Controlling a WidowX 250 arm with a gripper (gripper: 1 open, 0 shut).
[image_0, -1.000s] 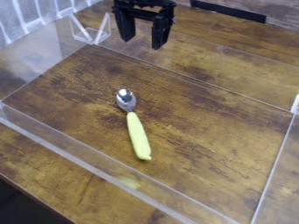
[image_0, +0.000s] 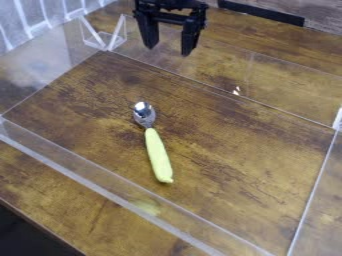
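A pale yellow-green elongated object (image_0: 159, 155) lies on the wooden table, lower centre of the camera view. Just above its upper end is a small shiny metallic object (image_0: 143, 114). The black gripper (image_0: 170, 42) hangs at the top centre, well behind both objects, its two fingers pointing down and apart, open, with nothing visible between them.
Clear plastic walls border the wooden table (image_0: 241, 180) on several sides. A white frame-like piece (image_0: 96, 35) stands at the back left. The right of the table is bare. A dark strip runs along the back right.
The gripper has shifted slightly at the top of the view. The objects on the table have not moved.
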